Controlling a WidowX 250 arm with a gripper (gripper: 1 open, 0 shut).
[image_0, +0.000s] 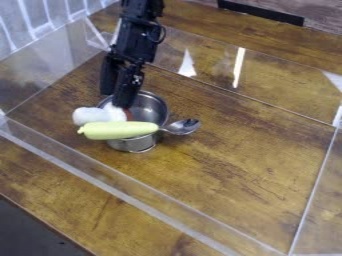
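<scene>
A steel pot stands on the wooden table, holding a white vegetable with something red beside it. A pale yellow-green elongated vegetable lies across the pot's front, and a spoon sticks out to the right. My black gripper hangs open, low over the back left of the pot, just above the white vegetable, partly hiding the pot's rear.
Clear plastic walls surround the work area on the table. The table is bare to the right and in front of the pot. A white railing stands at the upper left.
</scene>
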